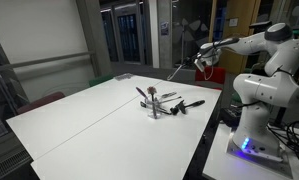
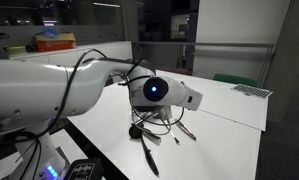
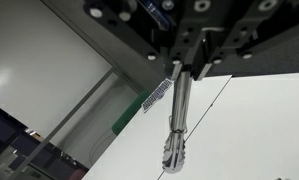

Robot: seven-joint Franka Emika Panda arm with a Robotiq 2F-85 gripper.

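Note:
A long silver metal utensil (image 3: 177,130), tongs-like with a scalloped end, hangs from my gripper in the wrist view. The gripper is shut on its upper part. In exterior view 1 the gripper (image 1: 198,64) is held above the far right side of the white table, with the thin utensil (image 1: 177,72) slanting from it. In exterior view 2 the arm hides most of the fingers and the utensil.
Several utensils, among them a dark one (image 1: 193,104), lie around an upright brown-topped item (image 1: 152,92). In exterior view 2 a black-handled tool (image 2: 149,158) lies near the front. The table's left half (image 1: 79,135) is clear.

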